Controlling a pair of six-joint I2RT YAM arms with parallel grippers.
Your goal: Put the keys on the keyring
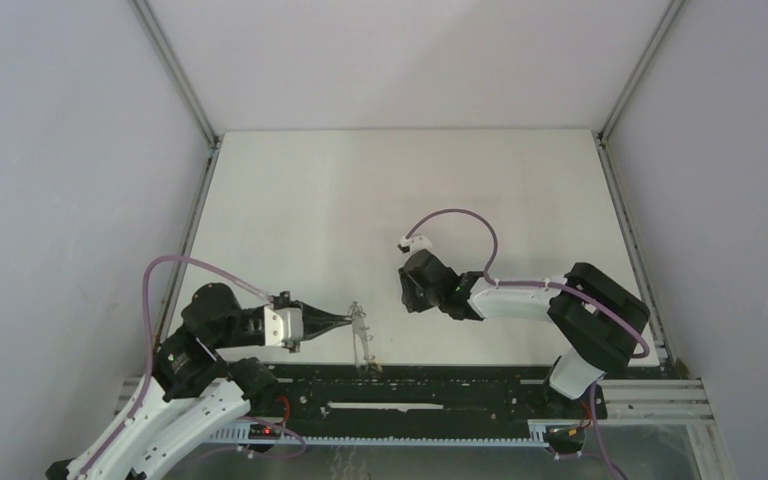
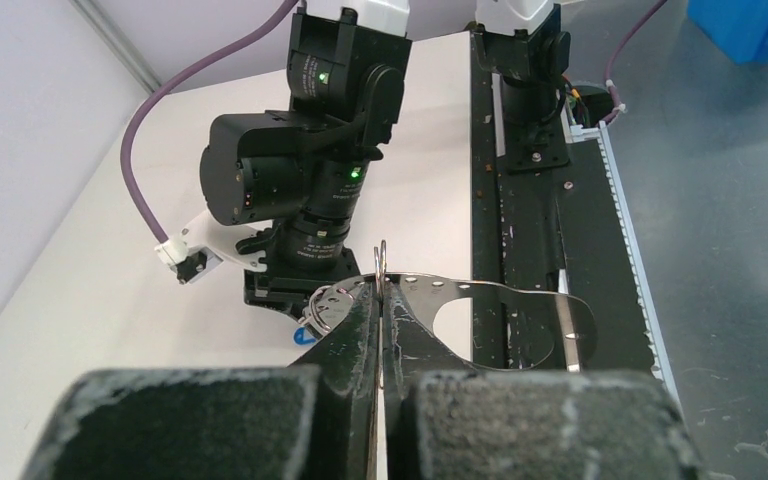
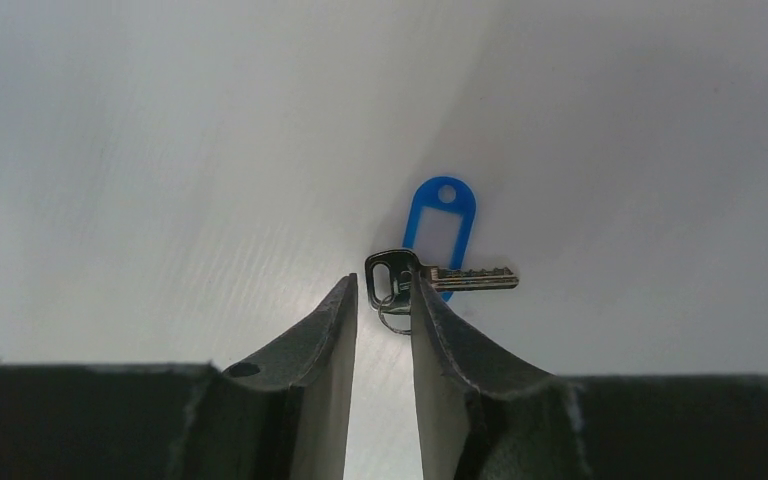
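In the left wrist view my left gripper is shut on a thin metal ring [image 2: 381, 257], the keyring, which stands up between its fingertips. A flat shiny metal piece [image 2: 550, 318] with cut-outs shows behind those fingertips. From above, a metal piece [image 1: 363, 345] dangles below the left fingertips. A key [image 3: 470, 279] with a dark head lies across a blue tag [image 3: 445, 212] on the white table, a small thin ring [image 3: 390, 325] at its head. My right gripper points down over the key head, part open; its right finger hides some of it.
The white table [image 1: 300, 200] is clear behind both arms. A black rail [image 1: 480, 395] runs along its front edge. The right arm's purple cable [image 1: 460, 211] loops above its wrist. A blue bin [image 2: 750, 25] stands beyond the table in the left wrist view.
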